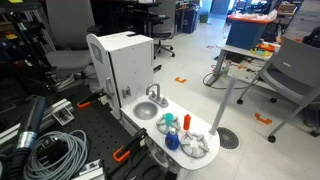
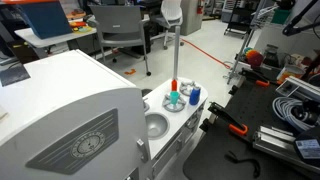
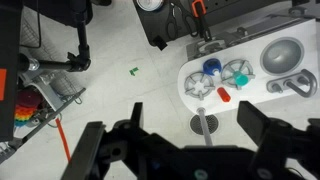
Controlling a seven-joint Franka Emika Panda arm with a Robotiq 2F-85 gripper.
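In the wrist view my gripper is open, its two dark fingers wide apart with nothing between them. It looks down from above, and a toy kitchen counter lies beyond the right finger. A blue cup-like object stands by the burners. Close to it are a teal-green cup on one burner and a small red-orange object. In exterior view 2, the red object stands behind the green cup, with the blue object to their right. I cannot make out my fingertips in either exterior view.
Beside the burners are a sink and a faucet. A white cabinet rises at the counter's end. Along one side runs a dark table with coiled cable and orange-handled clamps. Open floor surrounds the counter's other side.
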